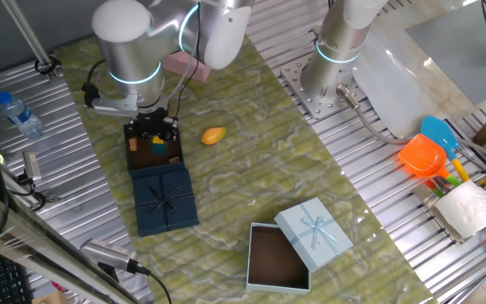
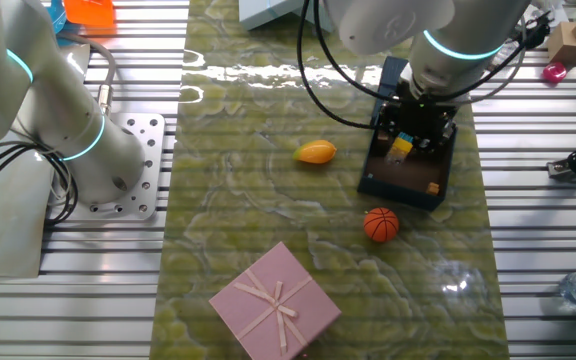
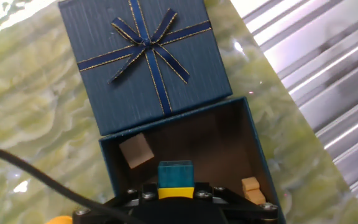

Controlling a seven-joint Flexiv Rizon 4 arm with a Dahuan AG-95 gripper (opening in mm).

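A block with a teal top (image 3: 176, 174) and a yellow band (image 3: 176, 192) sits between the fingers of my gripper, which looks shut on it. Both are over the open dark blue box (image 1: 131, 171), and in exterior view 2 the yellow part (image 2: 404, 143) shows against the box interior. Inside that box, the wrist view shows a pale wooden block (image 3: 137, 150) in one corner and small tan wooden pieces (image 3: 252, 190) by the opposite wall. The blue lid with its ribbon bow (image 3: 145, 53) lies right beside the box. How far the block is above the floor cannot be told.
A yellow mango-like fruit (image 1: 213, 135) and a small basketball (image 2: 381, 224) lie near the box. A light blue box (image 1: 264, 262) stands open with its lid (image 1: 314, 233) leaning on it. A pink box (image 2: 275, 302) is closed. Much of the mat's middle is free.
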